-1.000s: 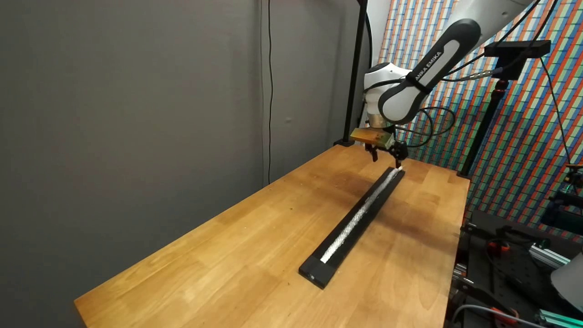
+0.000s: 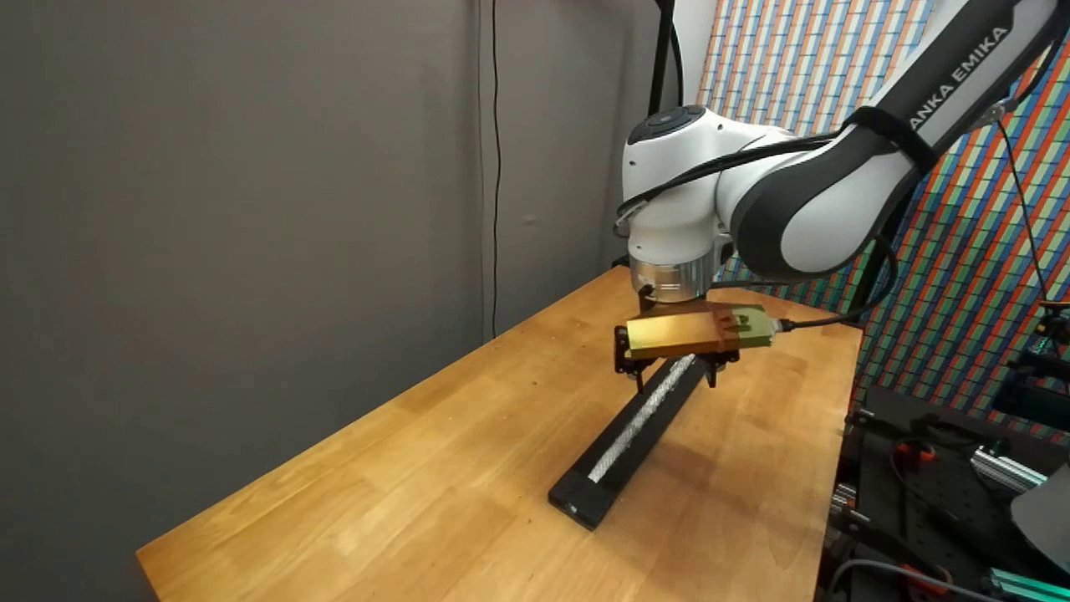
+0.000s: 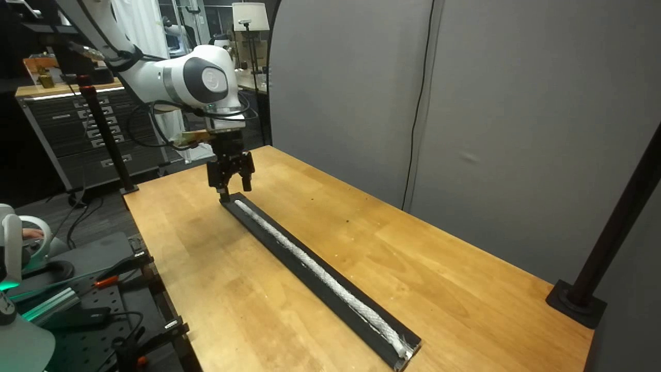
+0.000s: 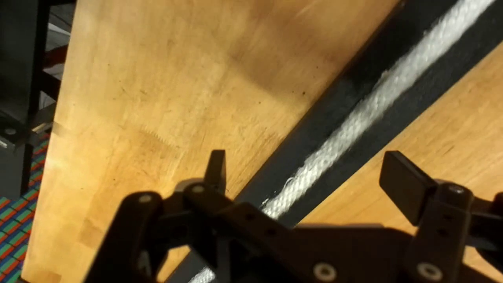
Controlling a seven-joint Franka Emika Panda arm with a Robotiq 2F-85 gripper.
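Note:
A long black channel point(image 2: 571, 493) lies diagonally across the wooden table. White braided rope point(image 3: 319, 270) runs along its groove, loose strands showing at the end nearest the camera in exterior view 2. My gripper point(image 2: 676, 383) stands above the channel, in the half nearer the camera of exterior view 1. In the wrist view, the fingers are wide apart and nothing is between the pads; rope and channel pass below. The gripper is open. Its own body hides part of the rope at the bottom of that view.
Bare tabletop point(image 3: 396, 273) surrounds the channel on both sides. Grey wall panels point(image 2: 301, 201) border one long edge of the table. A dark post point(image 3: 588, 273) stands at a corner, and a black cart point(image 3: 111, 310) with tools and cables is beside the other edge.
The channel and rope lie where they were.

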